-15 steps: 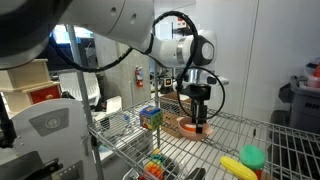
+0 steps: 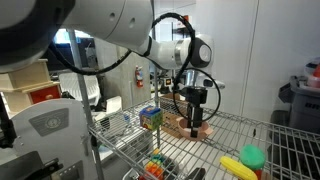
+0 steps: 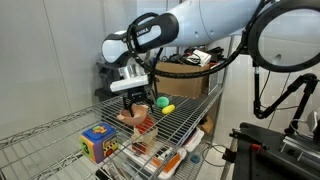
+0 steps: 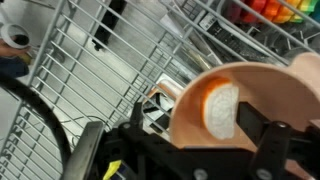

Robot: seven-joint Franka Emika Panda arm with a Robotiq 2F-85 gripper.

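Note:
A pink bowl (image 4: 182, 128) fills the right half of the wrist view. An orange and white piece (image 4: 220, 112) lies inside it. My gripper is open, one finger outside the bowl's left rim and the other over its inside. Whether either finger touches the bowl cannot be made out. In exterior view 1 the gripper (image 2: 196, 118) points down at the bowl (image 2: 203, 131), which sits on the wire rack. The bowl (image 3: 131, 116) shows below the gripper in exterior view 2, partly hidden by it.
A blue and yellow box (image 2: 150, 118) stands left of the bowl. A green round thing (image 2: 252, 157) and a yellow one (image 2: 238, 168) lie to the right. Colourful toys (image 2: 156, 165) are near the front. Bare wire rack (image 2: 225, 132) lies right of the bowl.
In exterior view 1 the gripper has shifted slightly, its fingers still spread at the bowl. The orange patch visible in the bowl earlier is hidden now.

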